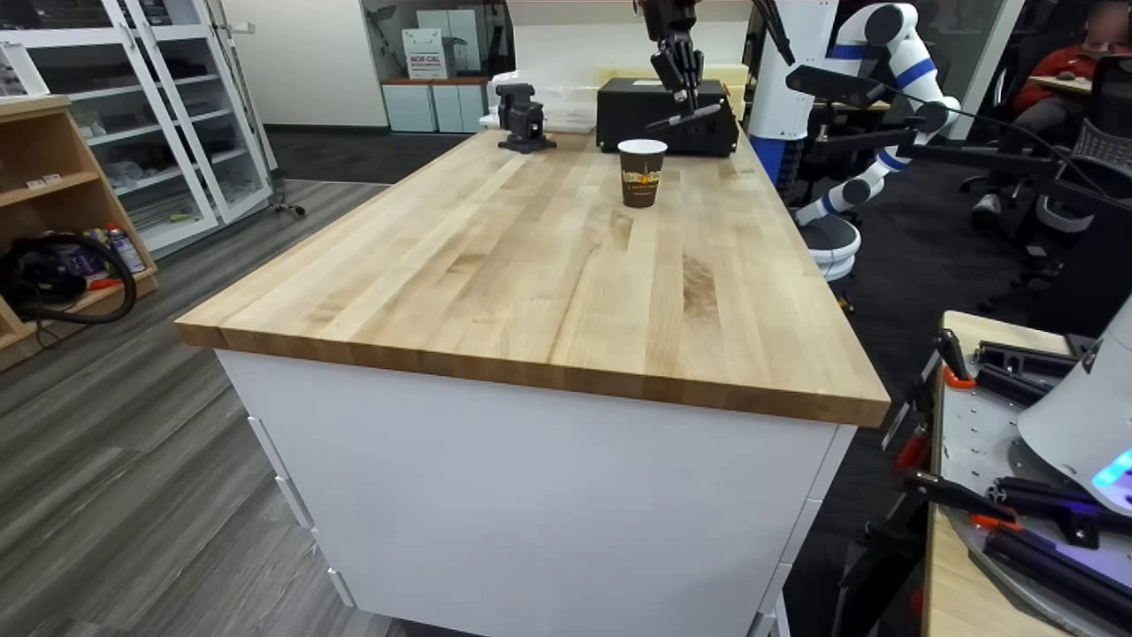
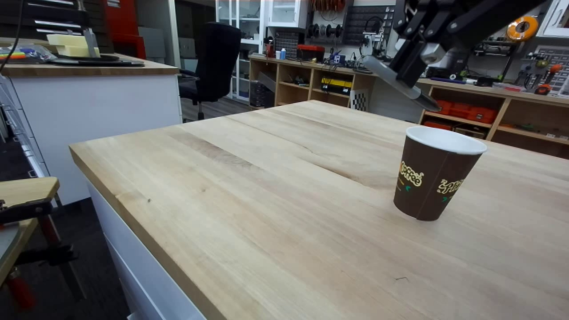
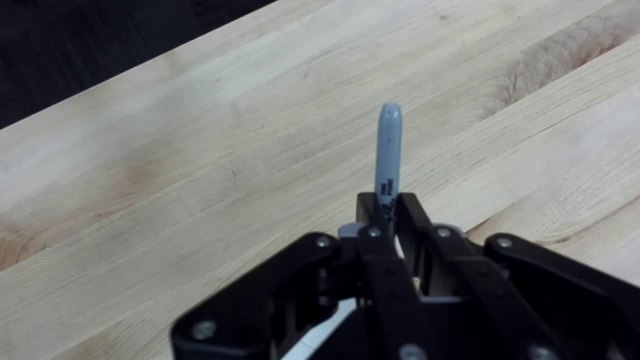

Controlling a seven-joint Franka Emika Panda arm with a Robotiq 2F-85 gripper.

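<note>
A grey marker [image 3: 388, 147] is clamped between the fingers of my gripper, its rounded end sticking out past the tips. In exterior view 2 the marker [image 2: 392, 77] hangs aslant in the air, its dark end low and toward the cup. The brown paper coffee cup [image 2: 434, 176] with a white rim stands upright on the wooden table. Exterior view 1 has my gripper [image 1: 682, 95] above and behind the cup [image 1: 642, 175], apart from it. Of the cup, only a white part [image 3: 318, 333] shows under the gripper in the wrist view.
A black box [image 1: 663, 117] sits at the far end of the tabletop [image 1: 509, 276], with a dark clamp-like device [image 1: 521, 117] to its left. The near part of the table is bare. A dark floor lies beyond its edge.
</note>
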